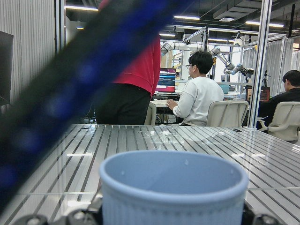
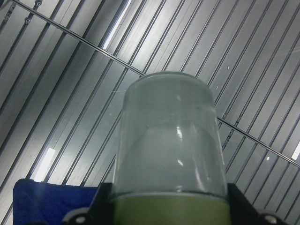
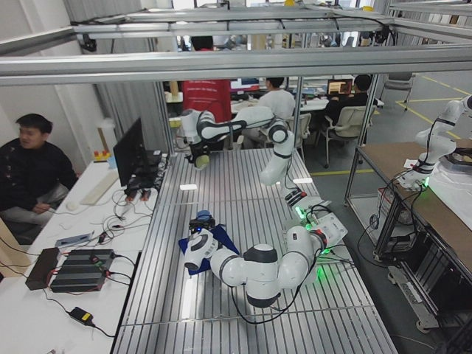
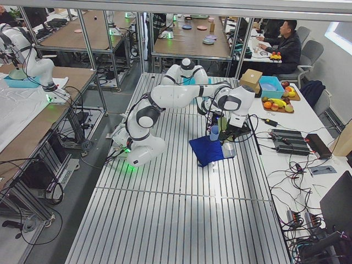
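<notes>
A blue cup (image 1: 173,206) (image 4: 214,132) is upright in my left gripper (image 3: 201,223), which is shut on it, over a dark blue cloth (image 3: 223,237) (image 4: 204,152) (image 2: 51,201). My right gripper (image 3: 198,159), at the far end of the table in the camera left view, is shut on a clear cup with a green lower band (image 2: 171,140), held above the bare slats. Its fingers are mostly hidden behind the cup in the right wrist view. A blurred dark blue strip crosses the left wrist view diagonally.
The slatted table (image 3: 162,310) is mostly clear around both arms. A side desk (image 3: 88,332) with a monitor (image 3: 130,158), cables and boxes runs along one edge. A blue bin (image 4: 270,85) and fruit tray (image 4: 278,104) stand on it. People sit or stand beyond the table.
</notes>
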